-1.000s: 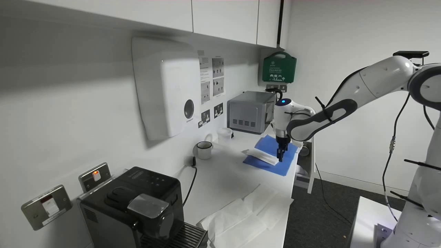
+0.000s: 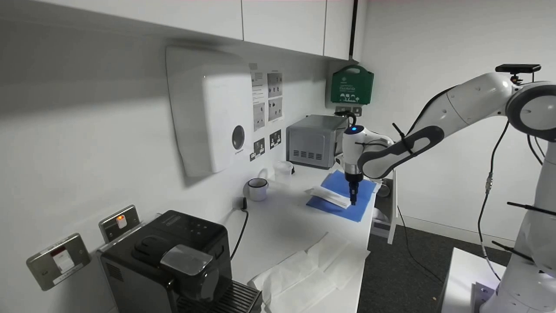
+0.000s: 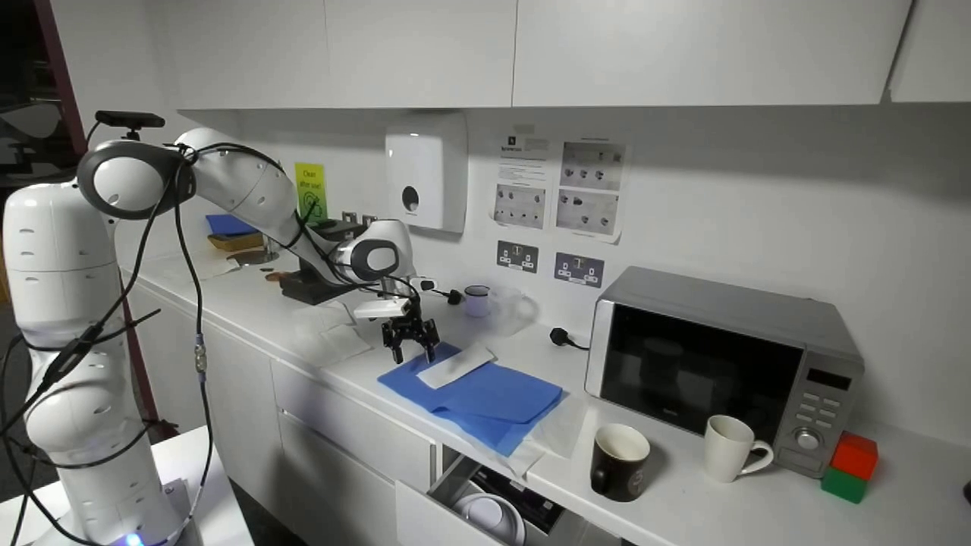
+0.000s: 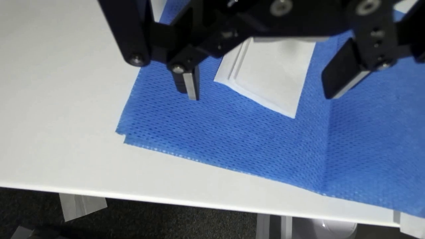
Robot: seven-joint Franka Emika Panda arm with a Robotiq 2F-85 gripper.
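My gripper stands open above the counter, with its two fingers apart and nothing held between them. Below it lies a blue cloth (image 4: 223, 135), spread flat near the counter's front edge. On that cloth rests a folded white paper towel (image 4: 275, 75), whose near end shows between the fingers in the wrist view; the gripper's body hides its far end. From the second exterior view, the gripper (image 3: 411, 353) hangs over the left part of the cloth (image 3: 496, 396), beside the left end of the white towel (image 3: 457, 365).
A drawer (image 3: 487, 509) with dishes stands open below the cloth. Right of it are a black mug (image 3: 620, 464), a white mug (image 3: 728, 449), a microwave (image 3: 701, 364) and red and green blocks (image 3: 851, 467). Unfolded white paper (image 2: 312, 276) covers the counter near the coffee machine (image 2: 172, 261).
The arm has shifted slightly to the left in the first exterior view, and the gripper has turned. The cloth and the towel have not moved.
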